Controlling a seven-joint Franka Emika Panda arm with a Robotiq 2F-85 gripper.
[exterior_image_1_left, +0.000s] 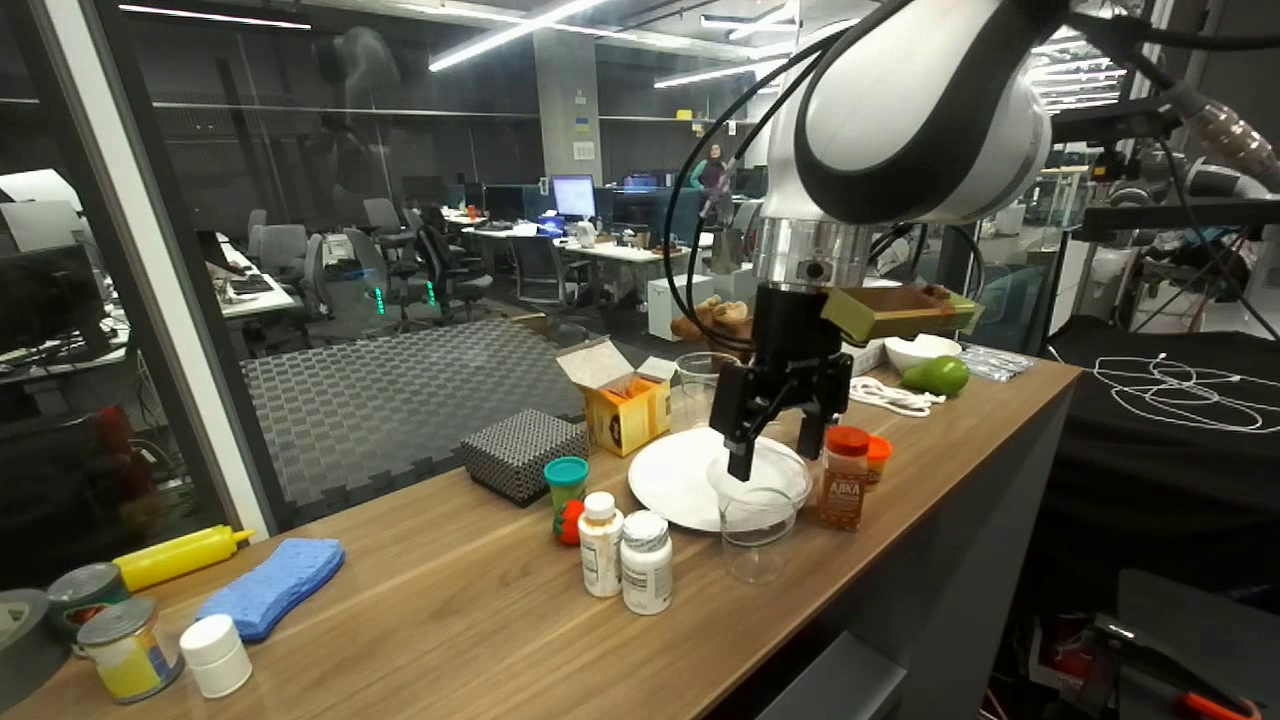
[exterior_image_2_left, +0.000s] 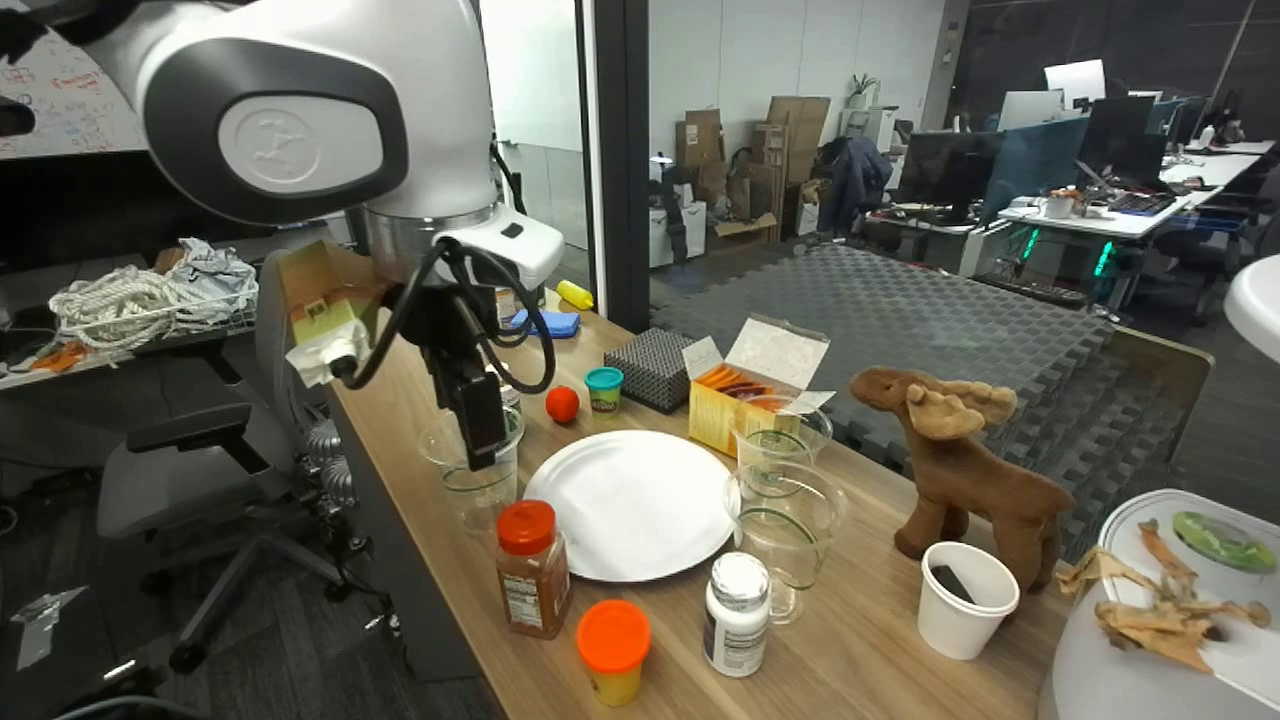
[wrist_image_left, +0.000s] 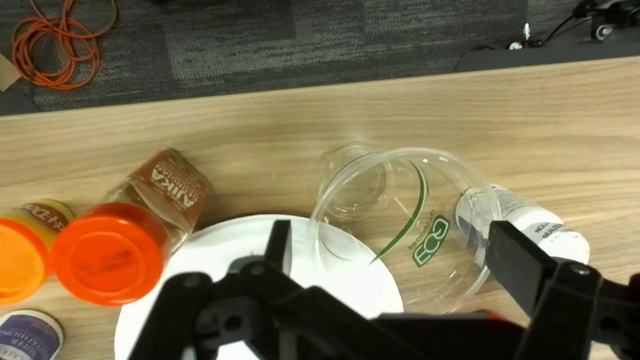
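A clear plastic cup with a green logo stands upright near the table's front edge, beside the white plate. In the wrist view its wide rim appears between the spread fingers of my open gripper. Exterior view 1 has the gripper above the plate side of the cup, fingers pointing down at about rim height. From the other side, the near finger overlaps the cup. Whether a finger touches the rim, I cannot tell. The fingers hold nothing.
An orange-lidded spice jar and an orange-lidded tub flank the plate. Two white bottles stand close to the cup. Two more clear cups are beyond the plate. Bare table lies left of the bottles in exterior view 1.
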